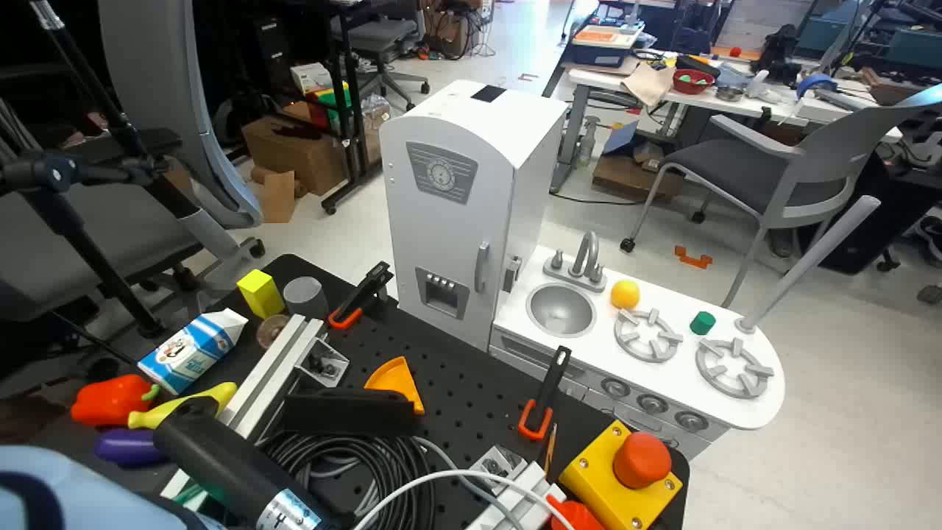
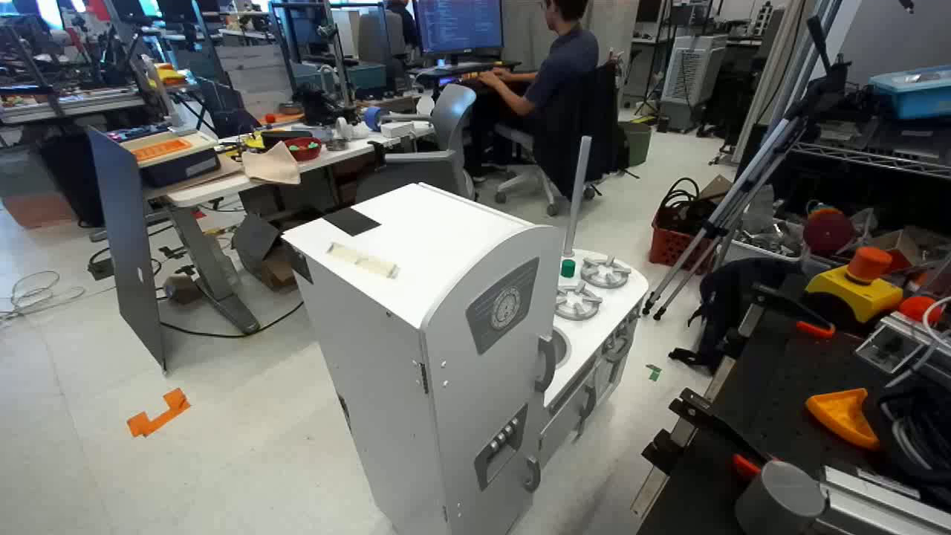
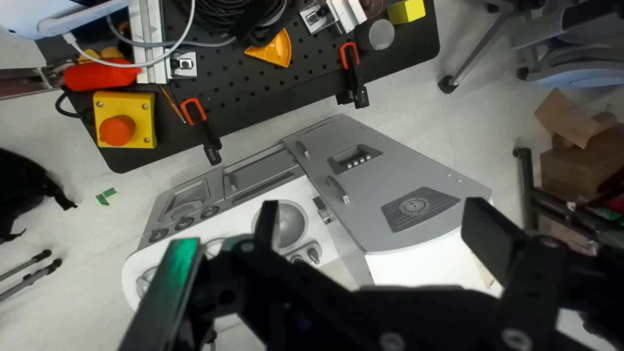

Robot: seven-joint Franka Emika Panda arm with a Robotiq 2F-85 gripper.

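In the wrist view my gripper stands wide open above the toy kitchen, nothing between its fingers. The toy fridge (image 3: 374,169) has its grey door shut and lies below the gap between them. One finger (image 3: 267,224) covers part of the sink (image 3: 290,225). On the white counter (image 1: 558,273) an orange-yellow ball (image 1: 625,294) rests between the sink and a grey burner (image 1: 647,336). A small green cylinder (image 1: 703,322) stands between the two burners, also seen in exterior view 2 (image 2: 567,267). Neither exterior view clearly shows the gripper.
A black perforated table (image 1: 468,389) stands in front of the kitchen, carrying a milk carton (image 1: 193,350), toy vegetables, coiled cables and a yellow box with a red button (image 1: 622,481). Orange-tipped clamps (image 3: 202,129) stick out over its edge. A grey pole (image 2: 577,196) rises from the counter.
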